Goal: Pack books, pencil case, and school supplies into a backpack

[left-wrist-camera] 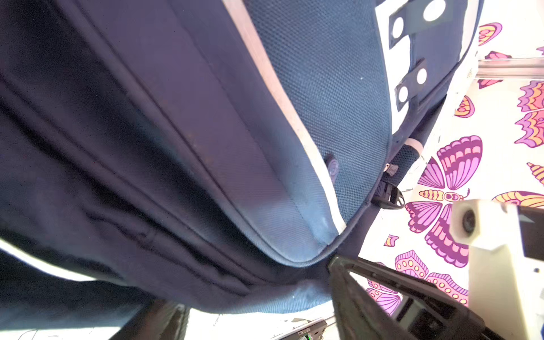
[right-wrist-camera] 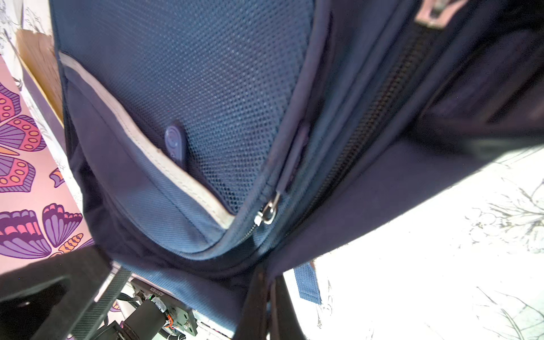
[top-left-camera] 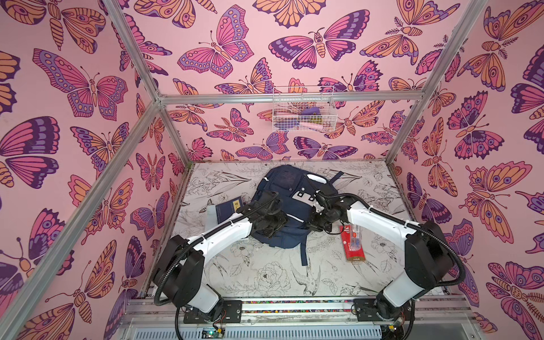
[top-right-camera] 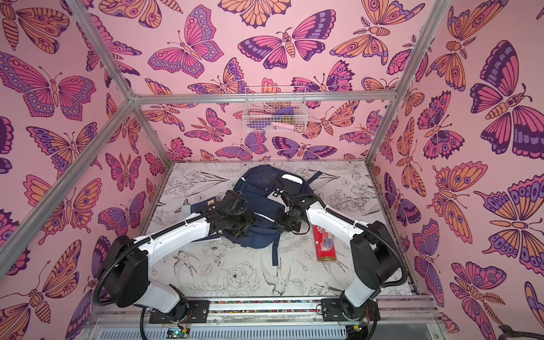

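A navy backpack (top-left-camera: 283, 180) lies in the middle of the table, its front mesh pocket facing up in both wrist views. At its near right edge my right gripper (top-left-camera: 313, 225) is shut; in the right wrist view its fingertips (right-wrist-camera: 259, 300) meet where bag cloth gathers into a fold, so it pinches the fabric. My left gripper is spread open over the bag's near left edge, with cloth beyond its fingers. A dark blue book (top-left-camera: 227, 209) with a yellow label lies left of the bag, partly under the left arm. A red pack (top-left-camera: 354, 252) of supplies lies right.
Under the blue book shows a pale flat item (top-left-camera: 211, 218). A wire basket (top-left-camera: 305, 121) with purple and pink things hangs on the back wall. The table front (top-left-camera: 272, 280) is clear, apart from the bag's loose strap (top-left-camera: 303, 255).
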